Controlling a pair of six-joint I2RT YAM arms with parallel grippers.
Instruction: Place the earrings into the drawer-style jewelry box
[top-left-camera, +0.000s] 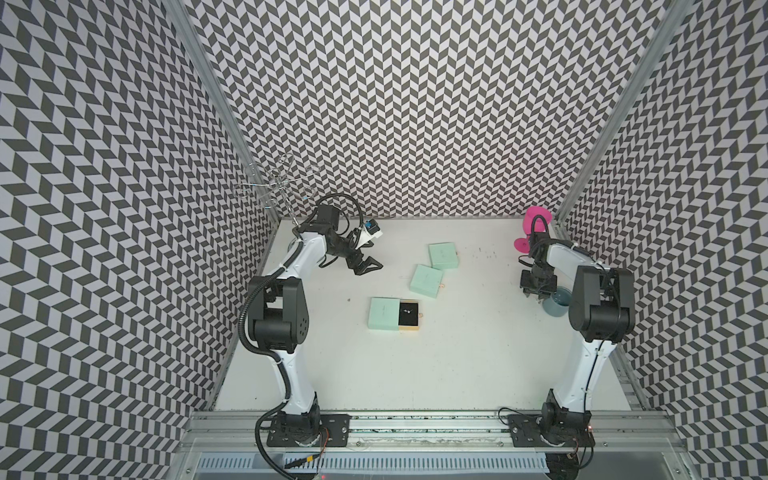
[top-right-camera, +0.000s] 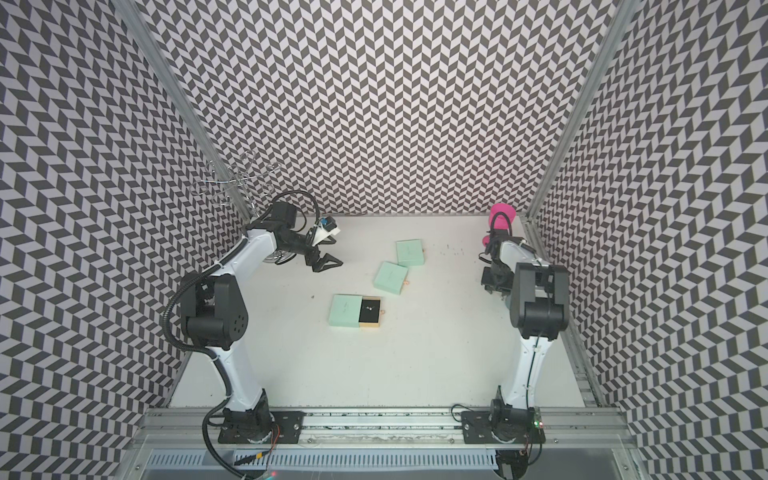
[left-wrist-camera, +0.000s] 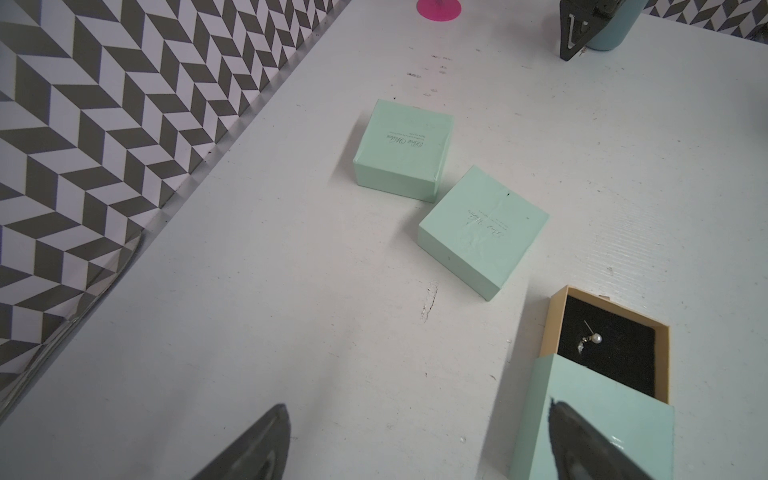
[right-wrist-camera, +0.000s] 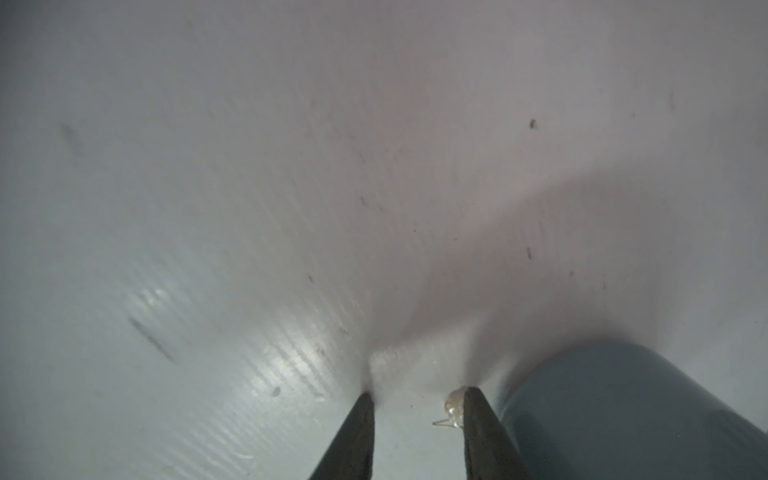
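An earring (right-wrist-camera: 454, 406) lies on the table in the right wrist view, close by the right fingertip of my right gripper. That gripper is open over the table, and the finger partly covers the earring. A mint jewelry box (top-left-camera: 384, 313) has its drawer (top-left-camera: 409, 314) pulled out to the right. On the drawer's black foam rests a pearl earring (left-wrist-camera: 596, 338), with a small sparkly piece beside it. My left gripper hangs open and empty above the table, behind and left of that box.
Two other mint boxes, one nearer (top-left-camera: 426, 281) and one farther back (top-left-camera: 443, 255), appear closed. A blue-grey cup (right-wrist-camera: 640, 416) stands tight beside the right gripper. Something pink (top-left-camera: 537, 217) is in the back right corner, a wire stand (top-left-camera: 277, 185) at back left. The front table is clear.
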